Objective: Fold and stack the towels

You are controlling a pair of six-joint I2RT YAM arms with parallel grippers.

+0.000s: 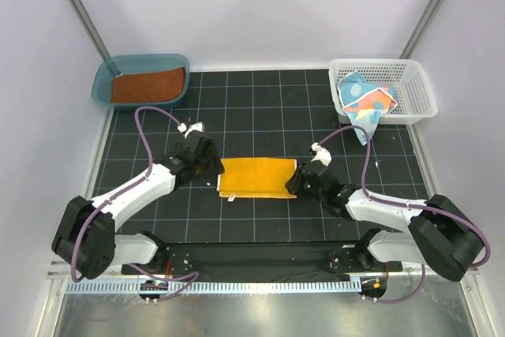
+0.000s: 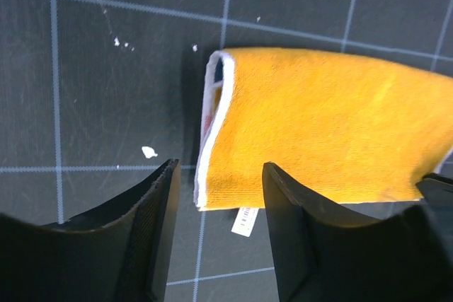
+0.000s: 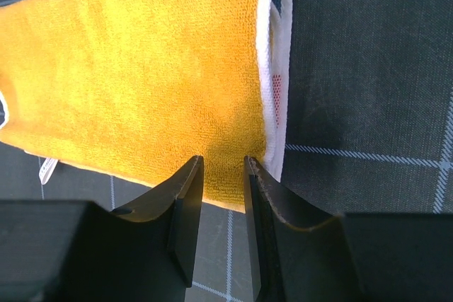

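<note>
A folded yellow towel (image 1: 256, 177) with white edges lies flat on the dark table, its small white tag (image 2: 245, 221) poking out at the front. Open and empty, my left gripper stands over the towel's left edge, near the front corner. My right gripper is part open above the front right corner; no cloth shows clearly pinched between its fingers. A brown folded towel (image 1: 147, 86) rests in the blue bin at the back left. A patterned blue and orange towel (image 1: 367, 100) hangs over the front of the white basket.
The blue bin (image 1: 102, 88) stands at the back left, the white basket (image 1: 422, 88) at the back right. Bare grid table (image 1: 260, 108) lies behind the yellow towel and between the two containers.
</note>
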